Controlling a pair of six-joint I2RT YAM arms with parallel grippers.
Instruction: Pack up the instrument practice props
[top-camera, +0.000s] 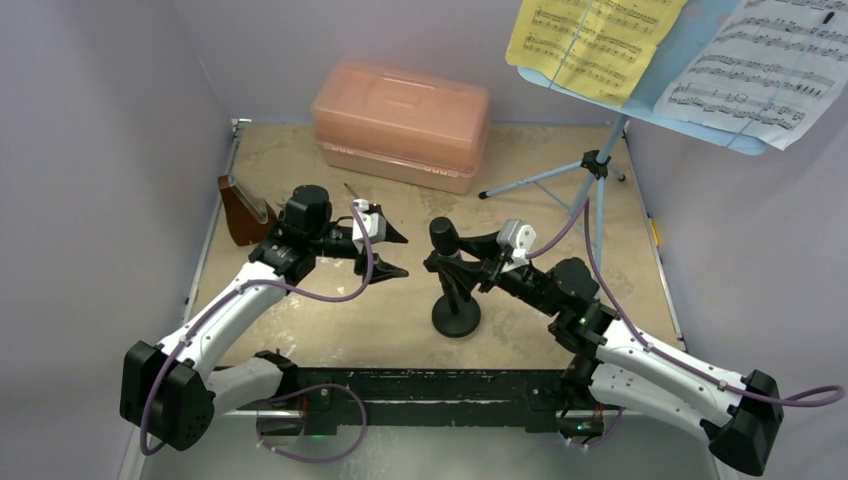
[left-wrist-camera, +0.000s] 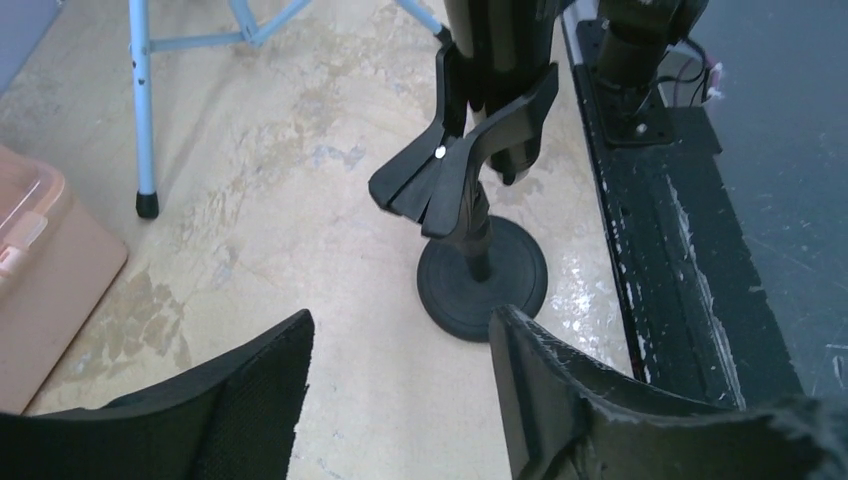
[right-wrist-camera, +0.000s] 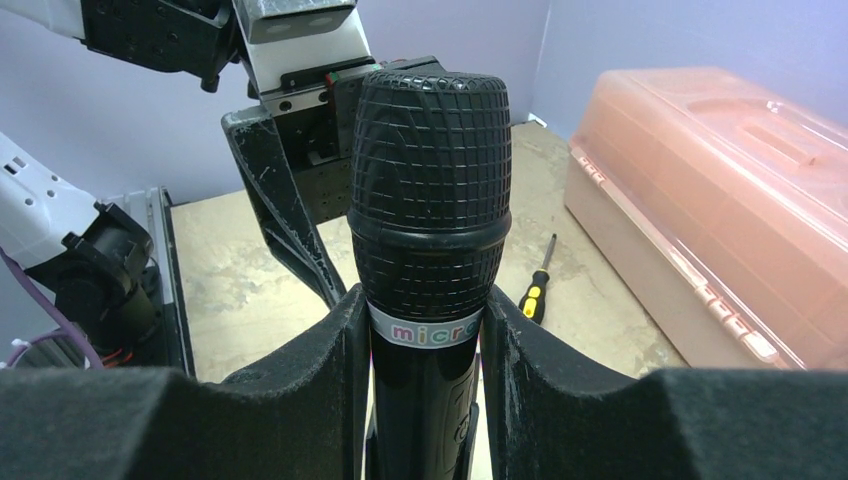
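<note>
A black microphone (right-wrist-camera: 432, 180) with a silver label band is gripped below its head by my right gripper, which is shut on it. The stand under it has a round black base (left-wrist-camera: 482, 280); a black clip (left-wrist-camera: 425, 185) shows at its top in the left wrist view. The base touches the table. To the left, apart from the microphone, my left gripper (top-camera: 404, 255) is open with nothing between its fingers.
A closed pink case (top-camera: 400, 118) lies at the back. A blue music stand (top-camera: 597, 165) with sheets stands at the back right. A brown wooden prop (top-camera: 245, 210) is at the left, and a screwdriver (right-wrist-camera: 538, 285) lies near the case. Front left is clear.
</note>
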